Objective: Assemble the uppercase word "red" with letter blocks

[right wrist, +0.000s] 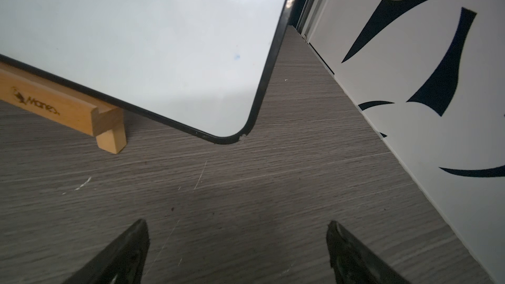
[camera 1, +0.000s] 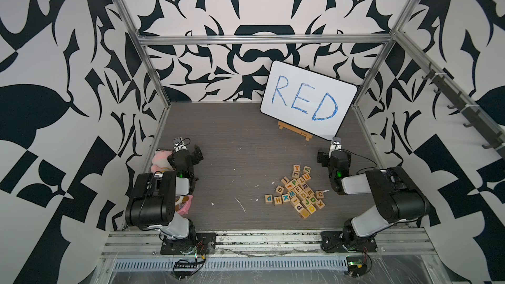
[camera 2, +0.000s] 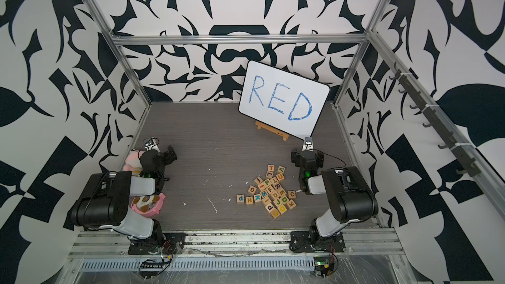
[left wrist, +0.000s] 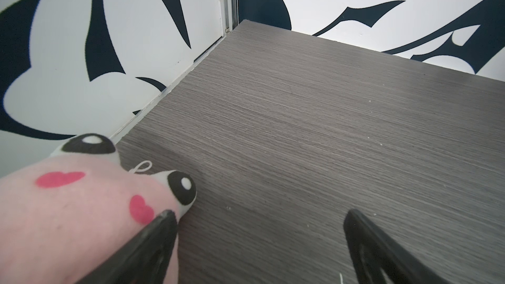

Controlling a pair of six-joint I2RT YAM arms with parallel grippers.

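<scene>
A loose cluster of small wooden letter blocks (camera 1: 297, 189) lies on the table, right of centre and toward the front. Their letters are mostly too small to read from above. Blue handwriting on the whiteboard (camera 1: 310, 97) spells RED. To the right of the blocks, my right gripper is open and empty, its fingers (right wrist: 131, 247) spread over bare table in front of the board. Far from the blocks, on the left side, my left gripper is also open with nothing between its fingers.
A pink plush toy (left wrist: 79, 210) sits close against my left gripper. Near the left arm's base is a pink bowl (camera 2: 152, 210). The board's wooden stand rests at the back right. Bare table (camera 1: 226, 152) stretches between the left arm and the blocks.
</scene>
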